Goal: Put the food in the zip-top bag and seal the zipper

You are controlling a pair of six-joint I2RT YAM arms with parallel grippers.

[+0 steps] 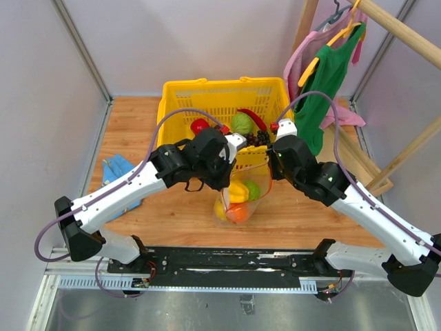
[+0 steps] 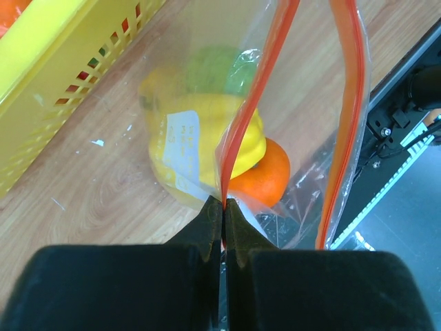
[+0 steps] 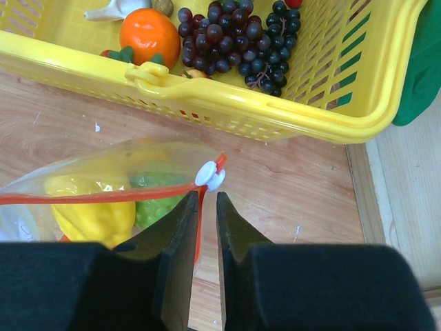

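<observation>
The clear zip top bag (image 2: pixel 303 172), with red zipper strips, holds a yellow pepper (image 2: pixel 200 138), an orange (image 2: pixel 265 172) and a green round item (image 3: pixel 157 186). My left gripper is shut on one red-lined edge of the bag mouth. In the right wrist view, the white slider (image 3: pixel 210 176) sits at the bag's corner, just ahead of my right gripper. That gripper is partly open, and a red strip runs down between its fingers beside the left one. From above, the bag's mouth gapes between both grippers.
Behind the bag stands a yellow basket (image 1: pixel 207 93) of toy food, its front wall close to both grippers. A blue cloth (image 1: pixel 118 176) lies at the left. Clothes hang on a wooden rack (image 1: pixel 396 27) at the right. Table in front of the bag is clear.
</observation>
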